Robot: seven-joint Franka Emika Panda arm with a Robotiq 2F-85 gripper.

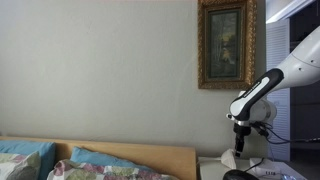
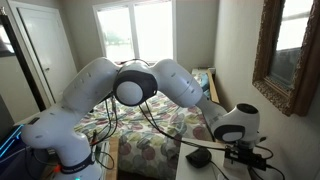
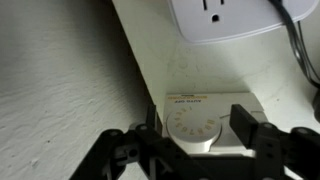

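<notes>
A round white cap point(image 3: 193, 125) with small orange print faces up between the fingers of my gripper in the wrist view. The dark fingers point(image 3: 243, 122) stand on either side of it with narrow gaps showing, so the fingers are part open. What lies under the cap is hidden. In exterior view 1 my gripper point(image 1: 239, 146) points down low by the wall, just above a pale item point(image 1: 229, 159). From exterior view 2 the gripper point(image 2: 245, 156) is seen at the white table, its contents too small to make out.
A white box point(image 3: 238, 101) with printing lies right by the cap. Farther along are a white power strip point(image 3: 213, 15) and a black cable point(image 3: 291, 35). The wall point(image 3: 60, 95) rises close on one side. A black object point(image 2: 203, 157) sits on the table.
</notes>
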